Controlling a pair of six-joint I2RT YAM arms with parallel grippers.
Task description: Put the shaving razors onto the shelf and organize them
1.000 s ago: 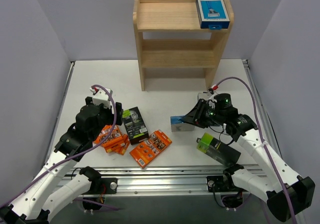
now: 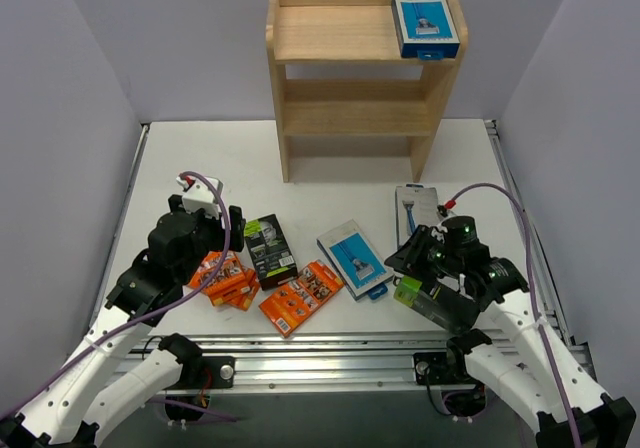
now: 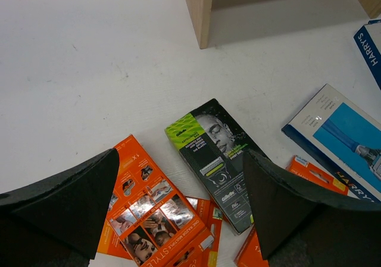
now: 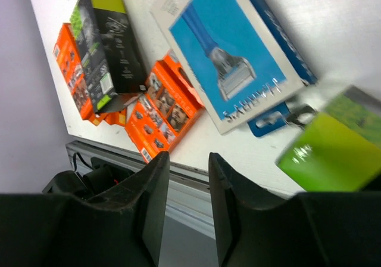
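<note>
A blue-and-white razor box (image 2: 355,258) lies flat mid-table; another (image 2: 416,208) lies behind my right gripper, which is part open and empty above the table's right side. A black-and-green box (image 2: 442,308) lies under the right arm. My left gripper is open, empty, over orange boxes (image 3: 155,213) and a black-green Gillette box (image 3: 208,148). Another orange box (image 2: 300,298) lies front centre. One blue-and-white box (image 2: 425,23) sits on the top shelf, at its right.
The wooden shelf unit (image 2: 330,108) stands at the back; its top-left and middle level are empty. The table (image 2: 180,138) is clear at the back left. Walls flank both sides.
My right gripper closed its fingers at the blue-and-white razor box mid-table but didn't get hold of it. The middle blue-and-white box, earlier partly behind the right gripper, now shows its cover flat on the table. My right gripper has moved right, toward the front. The left arm is still.
</note>
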